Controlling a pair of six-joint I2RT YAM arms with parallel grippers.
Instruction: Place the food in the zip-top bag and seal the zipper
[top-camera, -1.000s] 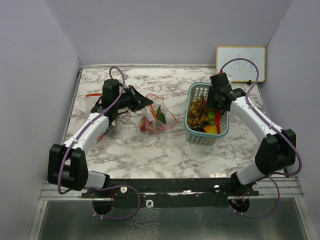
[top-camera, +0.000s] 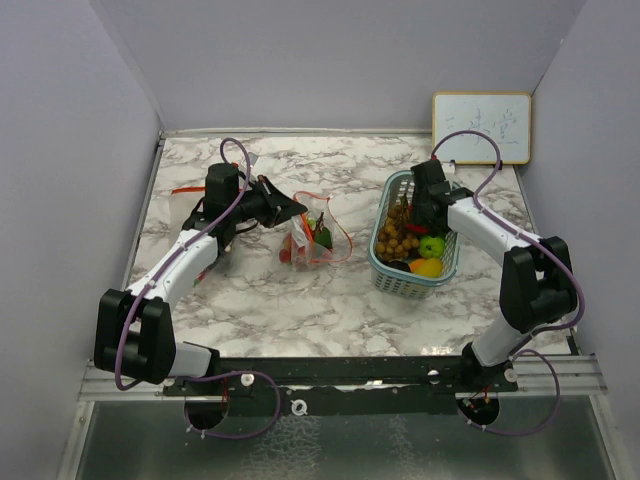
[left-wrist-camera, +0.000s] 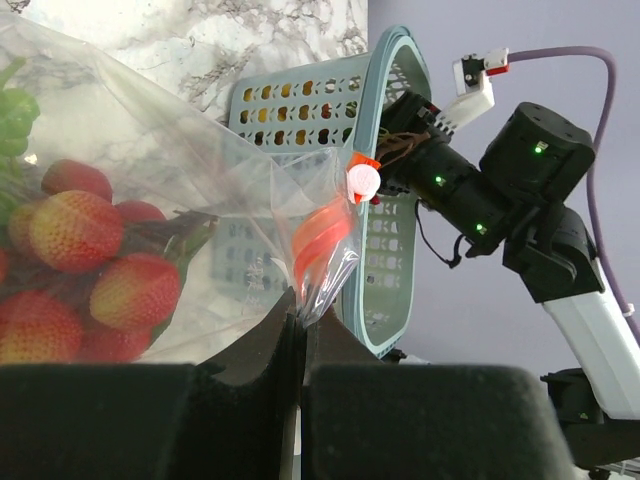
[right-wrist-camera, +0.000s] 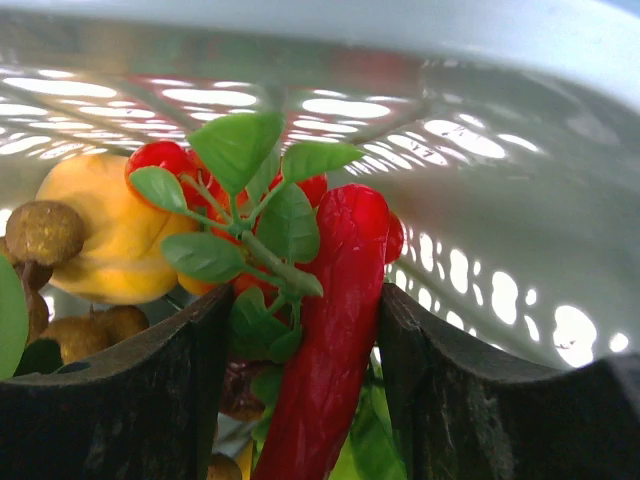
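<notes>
A clear zip top bag (top-camera: 318, 245) holding red fruit and greens (left-wrist-camera: 135, 290) lies on the marble table. My left gripper is shut on the bag's edge beside the orange zipper slider. The grey-blue basket (top-camera: 410, 280) holds brown clusters, a yellow pepper (top-camera: 427, 268), a green pepper (top-camera: 432, 247) and other produce. My right gripper is down in the basket, its fingers either side of a long red chili (right-wrist-camera: 340, 260) and a leafy sprig (right-wrist-camera: 235, 200); whether they grip either is unclear.
A whiteboard (top-camera: 481, 120) stands at the back right. The table's front and middle back are clear. More clear bag material lies at the left under my left arm.
My right arm has shifted down within the basket, and the red chili's visible part has moved with it. The left arm is nearly still.
</notes>
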